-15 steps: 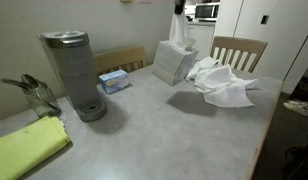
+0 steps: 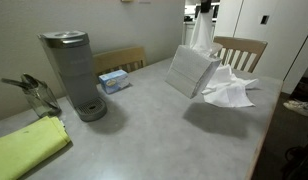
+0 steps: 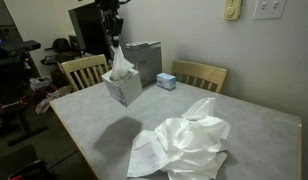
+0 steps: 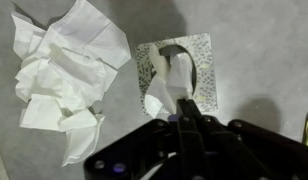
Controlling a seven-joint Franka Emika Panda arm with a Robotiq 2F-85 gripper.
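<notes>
My gripper (image 3: 116, 42) is high above the table, shut on a white tissue (image 3: 120, 64) that sticks out of a tissue box (image 3: 124, 90). The box hangs tilted from this tissue in the air, with a shadow on the table below. From the wrist, the patterned box top (image 4: 202, 66) and its oval opening show, and the tissue (image 4: 172, 84) runs up to the fingertips. Several crumpled white tissues (image 2: 230, 90) lie in a heap on the table beside the box; the wrist view shows this heap (image 4: 66, 68) on the left.
A grey coffee machine (image 2: 74, 75), a small blue box (image 2: 114, 81), a glass with utensils (image 2: 40, 98) and a yellow-green cloth (image 2: 28, 150) stand or lie toward the left in exterior view 1. Wooden chairs (image 2: 240, 52) border the table. Its middle is bare.
The tissue box has swung about and changed its tilt, moving toward the right in exterior view 1. The crumpled tissues stay put.
</notes>
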